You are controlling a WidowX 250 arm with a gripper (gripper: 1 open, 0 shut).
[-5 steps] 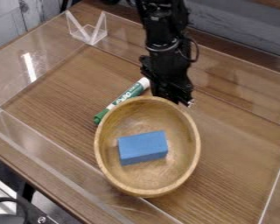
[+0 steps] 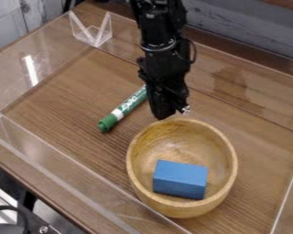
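The black arm comes down from the top centre to my gripper [image 2: 164, 108], which hangs just above the back rim of a round tan bowl [image 2: 149, 175]. A blue block [image 2: 181, 179] lies inside the bowl toward the front. A green and white marker-like stick [image 2: 122, 110] lies on the wooden table behind and left of the bowl. Whether my fingers are open or shut is hard to make out.
The wooden table [image 2: 51, 101] is clear on the left and at the right beside the bowl. A raised edge runs along the back.
The bowl has shifted toward the front right, away from the green stick, and the blue block with it. My gripper has moved slightly.
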